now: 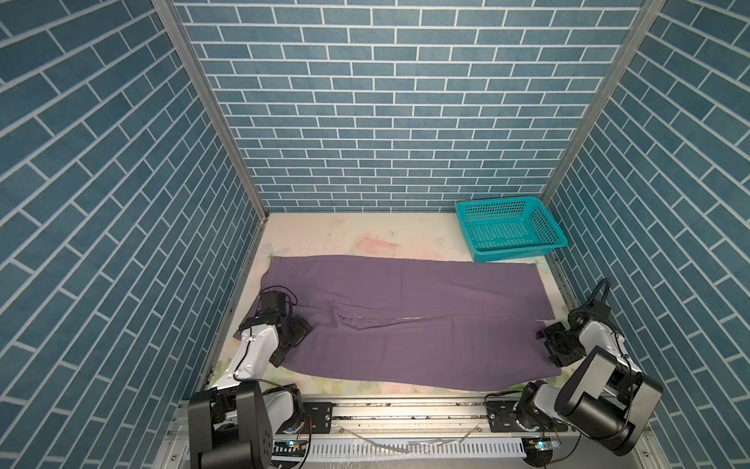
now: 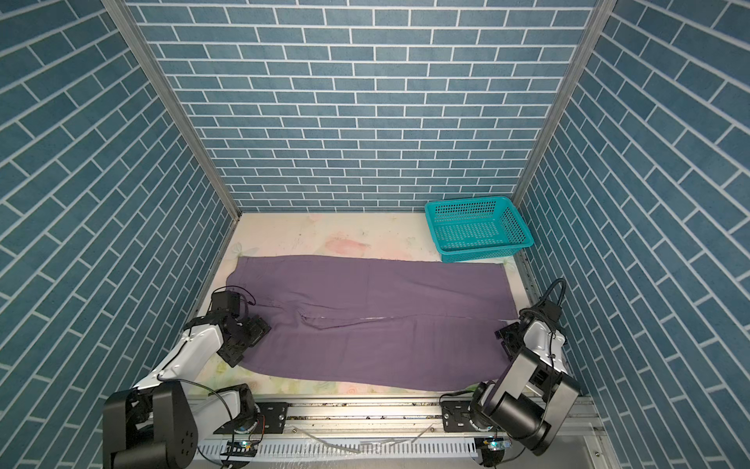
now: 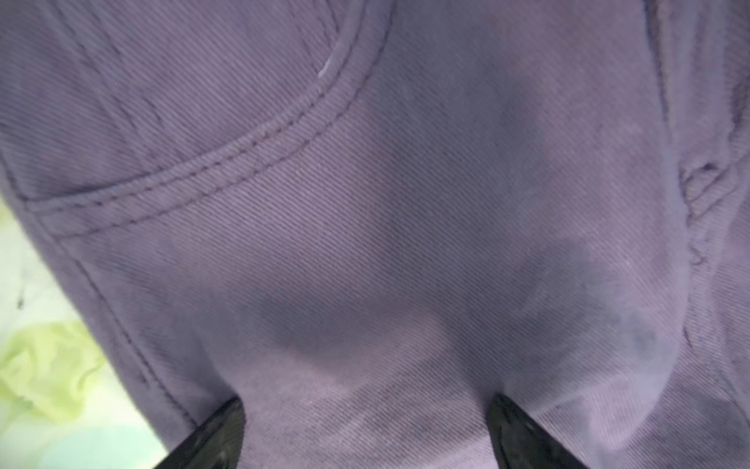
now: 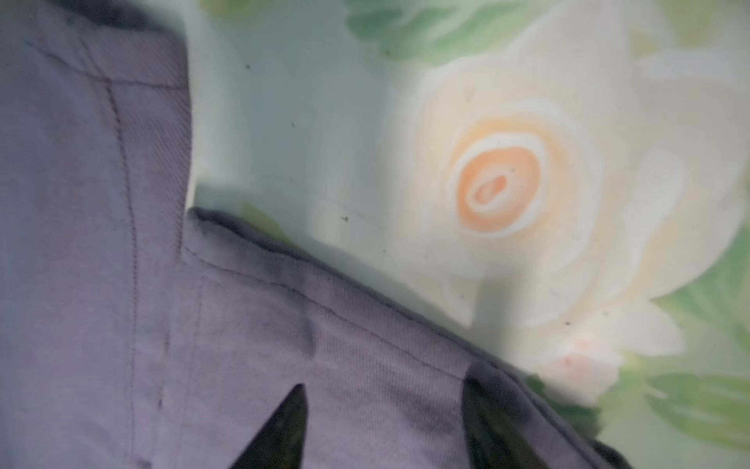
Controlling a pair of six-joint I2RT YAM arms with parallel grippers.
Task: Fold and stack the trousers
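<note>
Purple trousers point(image 1: 402, 351) lie spread flat across the table, legs to the right, waist end at the left. My left gripper point(image 1: 289, 340) is low over the lower waist end, by a pocket; in the left wrist view its open fingertips point(image 3: 515, 430) press on or hover just above the cloth. My right gripper point(image 1: 550, 344) is at the cuff of the nearer leg; in the right wrist view its fingers point(image 4: 277, 430) stand apart over the hem, and whether they touch the cloth is unclear.
A teal plastic basket point(image 1: 515, 251) sits at the back right. Bare floral tabletop point(image 1: 328, 230) shows along the back. Tiled walls close in both sides and the back.
</note>
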